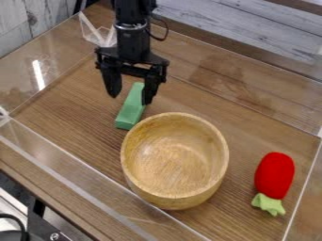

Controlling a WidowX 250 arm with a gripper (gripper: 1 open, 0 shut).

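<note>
My gripper (131,87) stands open over a green block (130,110) lying on the wooden table, one black finger at either side near the block's far end; it is unclear whether they touch it. A large wooden bowl (175,155) sits in front of the block. At the right lies a red object with a pale green tip (276,177), perhaps a toy vegetable.
The table (239,99) is clear at the back right and to the left of the block. A clear plastic item (97,32) is at the back left, behind the arm. Raised edges border the table.
</note>
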